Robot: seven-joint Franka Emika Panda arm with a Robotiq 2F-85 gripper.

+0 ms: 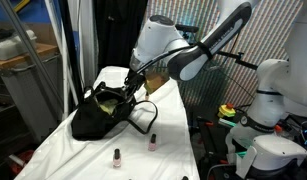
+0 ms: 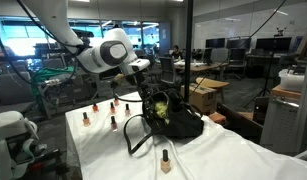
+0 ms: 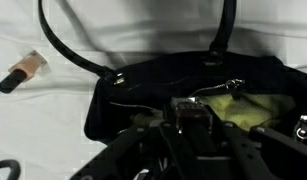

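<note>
A black bag with straps lies on the white-covered table, its mouth open and yellow-green material showing inside. My gripper hangs over this opening in the wrist view, shut on a small dark-topped item whose full shape is hidden by the fingers. From exterior view 2 the hand is at the bag's far side, over the yellowish interior. Whether the item touches the bag, I cannot tell. A small pinkish bottle with a black cap lies on the cloth left of the bag.
Several similar small bottles stand on the table, one nearer the camera in exterior view 2. A bag strap loops out over the cloth. Bare white cloth lies beside the bag.
</note>
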